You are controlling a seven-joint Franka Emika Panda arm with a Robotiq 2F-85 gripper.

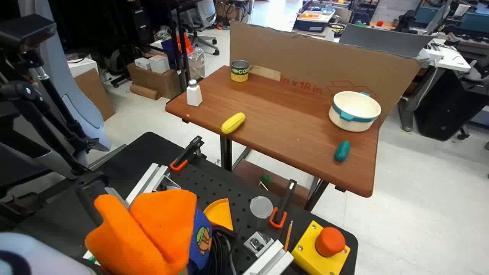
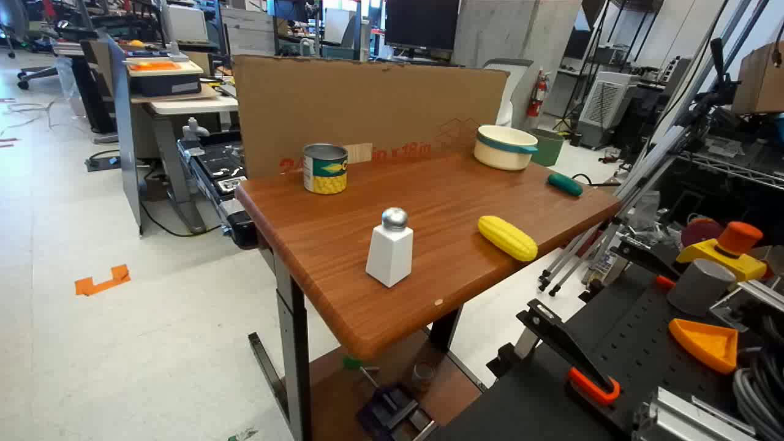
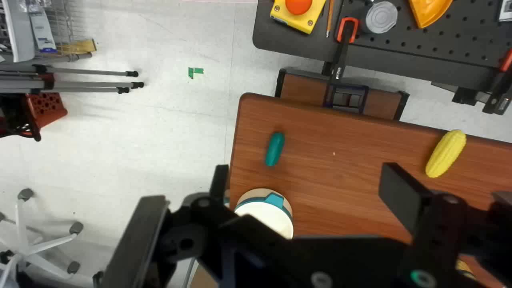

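Observation:
In the wrist view my gripper stands open over the brown table, its fingers far apart and nothing between them. A cream pot with teal trim sits at the table's right end; the gripper body partly covers it in the wrist view. Close to the pot lies a dark green, rounded vegetable-like piece. Yellow corn rests by the edge facing the black bench. A white shaker with a silver top stands upright near one end, and a corn can is upright by the cardboard.
A cardboard wall lines the table's far side. The black bench in front carries clamps, a yellow box with a red button, and an orange cloth item. The table's middle is bare.

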